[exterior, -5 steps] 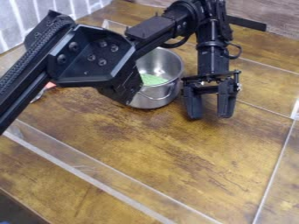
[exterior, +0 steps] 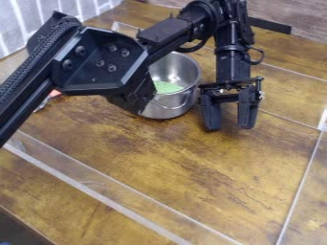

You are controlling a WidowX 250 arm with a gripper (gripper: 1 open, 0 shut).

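My black gripper [exterior: 230, 113] points down just above or at the wooden table, right of a steel pot [exterior: 182, 100], with its fingers apart and nothing visible between them. The pot has a light green inside, and my arm partly covers it from above and from the left.
The wooden table [exterior: 166, 182] is clear in front and to the right, marked by pale tape lines. A small reddish object, mostly hidden behind the arm, shows at the left. A pale ribbed edge runs along the back left.
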